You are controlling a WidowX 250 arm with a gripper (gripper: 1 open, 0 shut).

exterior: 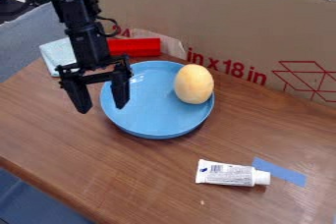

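Observation:
My black gripper point(102, 96) hangs over the left edge of a blue plate point(157, 121), its two fingers apart and pointing down, with nothing seen between them. A round pale-yellow object point(194, 84) sits on the right part of the plate. Whether the fingertips touch the table or plate is hard to tell.
A red object point(138, 46) and a pale cloth point(57, 53) lie behind the arm, by the cardboard box point(237, 31). A white tube point(231, 173) lies front right beside blue tape point(281, 167). The front-left wooden table is clear.

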